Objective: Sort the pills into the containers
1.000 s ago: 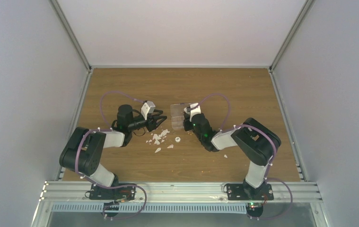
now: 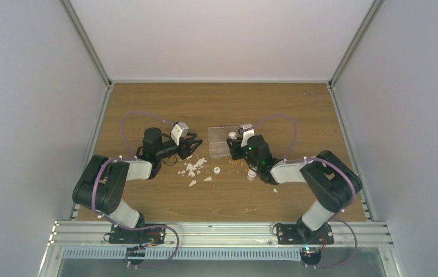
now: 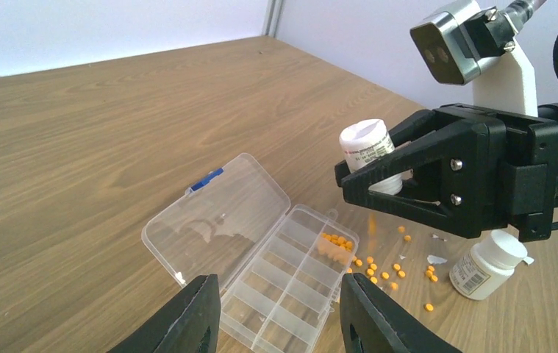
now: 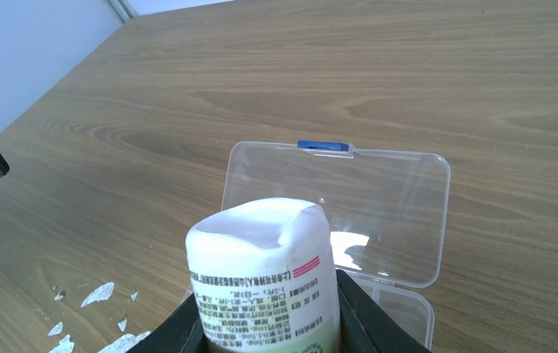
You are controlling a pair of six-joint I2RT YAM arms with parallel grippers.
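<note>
In the left wrist view my right gripper is shut on a white labelled bottle [image 3: 367, 143], held above the table. Close up in the right wrist view, that bottle [image 4: 265, 272] shows a dented white end uppermost. My left gripper [image 2: 199, 141] stands open and empty, left of the clear box. The box [image 3: 281, 283] lies with its lid [image 3: 220, 213] folded back. Orange pills [image 3: 340, 241] fill part of one corner compartment; the others in view look empty. More orange pills [image 3: 395, 286] are scattered on the table beside that corner.
A second white bottle [image 3: 487, 265] with its cap on rests on the table below the right gripper. Torn white scraps [image 2: 191, 168] and a small round white piece [image 2: 216, 170] lie in front of the box. The back of the table is bare.
The right arm has shifted to the right, carrying the white bottle with it, and uncovers the second bottle and some orange pills. My left arm stays almost still.
</note>
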